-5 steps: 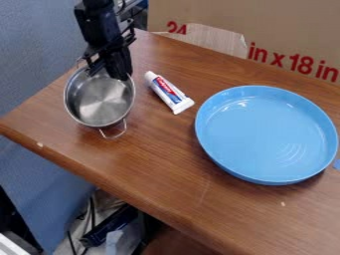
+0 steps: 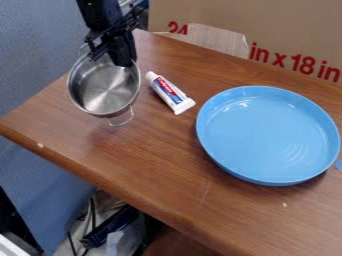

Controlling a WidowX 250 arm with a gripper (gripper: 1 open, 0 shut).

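Note:
A steel pot (image 2: 102,90) is held tilted at the left edge of the wooden table, its open top toward the camera and a wire handle hanging below. My black gripper (image 2: 112,52) is at the pot's upper rim; whether its fingers are closed on the rim is hard to see. A toothpaste tube (image 2: 170,92) lies just right of the pot. A blue plate (image 2: 267,135) sits on the right half of the table.
A cardboard box (image 2: 254,30) stands along the back, with a pale, torn-edged patch on it at the table's far edge. The front and middle of the wooden table (image 2: 160,170) are clear. The table's left edge drops away beside the pot.
The pot is now a little higher than a second ago. The tube and plate are unmoved.

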